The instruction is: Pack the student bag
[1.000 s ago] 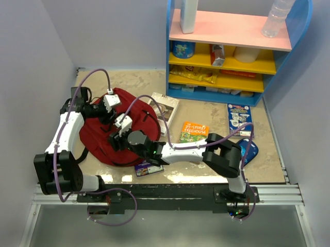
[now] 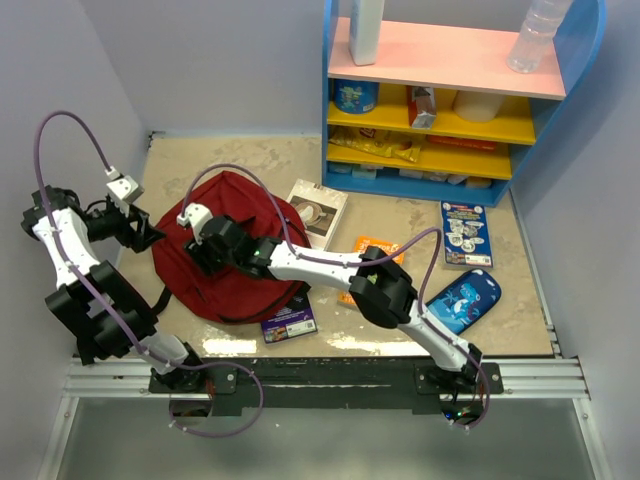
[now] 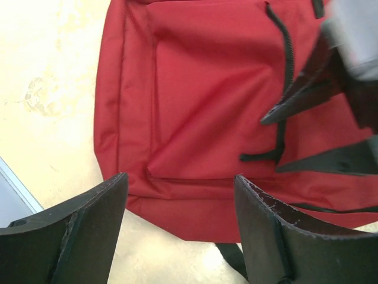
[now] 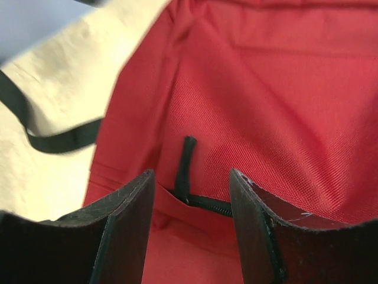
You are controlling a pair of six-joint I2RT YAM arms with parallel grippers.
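Observation:
A red bag (image 2: 245, 290) lies flat on the table at the left, with black zips and a black strap showing. My left gripper (image 2: 155, 240) is off the bag's left edge; in the left wrist view its fingers stand apart with no object between them, the bag (image 3: 207, 106) beyond. Over the bag's upper left part is my right gripper (image 2: 197, 258), open and empty, above a black zip pull (image 4: 185, 163). Its dark fingertips also reach into the left wrist view. Out on the table are an orange book (image 2: 377, 246), a dark blue book (image 2: 467, 234) and a blue case (image 2: 463, 301).
A white book (image 2: 318, 212) and a purple book (image 2: 289, 317) lie against the bag's right side, partly covered. At the back stands a blue shelf unit (image 2: 415, 186) holding packets, cups and a bottle (image 2: 538, 35). Bare table lies before the shelf.
My left gripper has moved left, from above the bag to beyond its left edge. The right gripper has shifted left across the bag, its arm now covering much of the orange book.

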